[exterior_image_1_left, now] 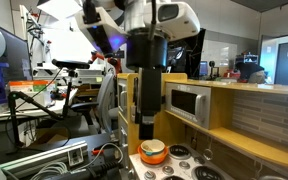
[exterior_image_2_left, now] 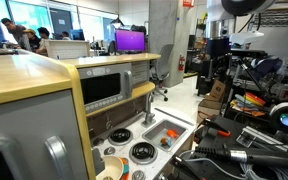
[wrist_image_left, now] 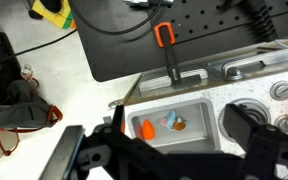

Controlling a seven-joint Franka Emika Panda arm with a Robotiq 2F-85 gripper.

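My gripper is open, its two black fingers wide apart with nothing between them. In exterior view 1 the gripper (exterior_image_1_left: 146,125) hangs large and close to the camera, pointing down, in front of part of the toy kitchen. Below it in the wrist view lies a grey sink (wrist_image_left: 162,108), seen in the gap between the fingers. Inside are an orange item (wrist_image_left: 147,130), a small light-blue item (wrist_image_left: 170,117) and a small brown-orange item (wrist_image_left: 179,126). A pale bowl over an orange pot (exterior_image_1_left: 152,157) stands on the counter in exterior view 1.
Round stove burners (exterior_image_2_left: 143,152) lie beside the sink. A microwave (exterior_image_1_left: 189,103) and a wooden shelf (exterior_image_1_left: 249,145) rise behind the counter. On the black table (wrist_image_left: 114,58) are cables and an orange-handled tool (wrist_image_left: 166,42).
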